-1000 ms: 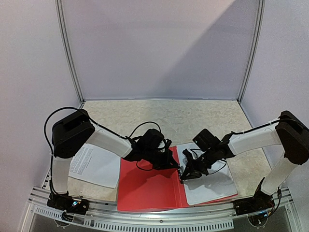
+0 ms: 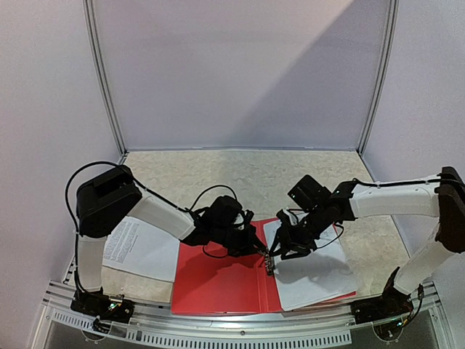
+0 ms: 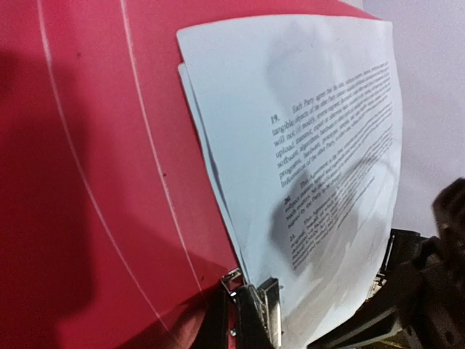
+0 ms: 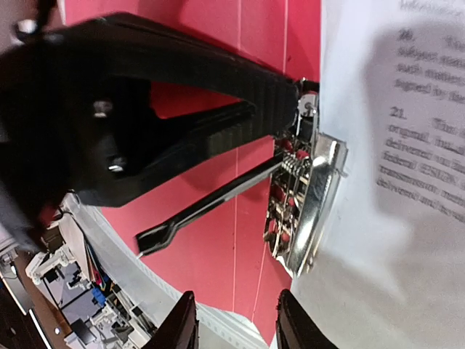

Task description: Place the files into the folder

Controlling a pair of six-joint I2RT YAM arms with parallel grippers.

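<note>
An open red folder (image 2: 214,287) lies at the table's front, printed pages (image 2: 312,280) on its right half; the wrist views show their text close up. A metal clip (image 4: 316,196) sits at the spine along the pages' left edge. My left gripper (image 2: 258,251) is at the top of this clip, fingers shut against it; whether anything thin is between them is hidden. My right gripper is just right of the spine over the pages' edge, part open, its two fingertips apart with nothing visible between them.
Loose printed sheets (image 2: 142,251) lie left of the folder, partly under my left arm. The back of the table (image 2: 240,171) is clear, bounded by pale walls. The metal frame rail runs along the front edge.
My right arm has risen and shifted, its upper segment higher in the top view. The folder has moved slightly left. My left gripper stays near the clip.
</note>
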